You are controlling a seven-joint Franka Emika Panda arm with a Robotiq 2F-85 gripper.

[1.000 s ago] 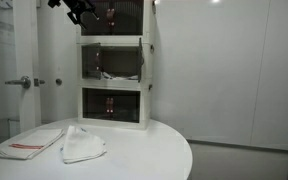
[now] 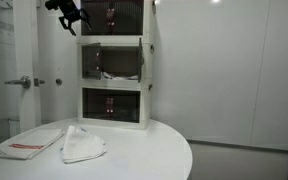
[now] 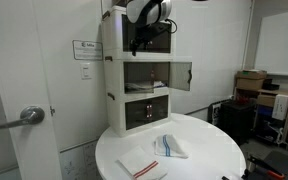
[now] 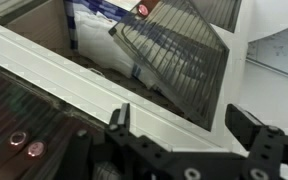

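Observation:
A white cabinet (image 2: 144, 85) with dark ribbed-glass doors stands on the round white table (image 2: 149, 150). Its middle compartment (image 2: 119, 63) is open, and in exterior view 2 one door (image 3: 181, 75) swings out to the right. Cloths, one with blue stripes (image 4: 99, 25), lie inside that compartment. My gripper is open in front of the cabinet's white frame, nothing between its fingers. In exterior view 1 the dark arm (image 2: 69, 12) is high at the upper left. On the table lie a white cloth (image 2: 83, 145) and a red-striped cloth (image 2: 29, 144).
The lower compartment's doors (image 2: 111, 104) are shut. A glass door with a metal handle (image 3: 22, 118) stands at the left. Shelves with boxes (image 3: 264, 100) are at the far right. Much of the table right of the cloths is bare.
In exterior view 1 the arm's dark end has shifted slightly left and tilted. The cabinet and the cloths on the table have not moved.

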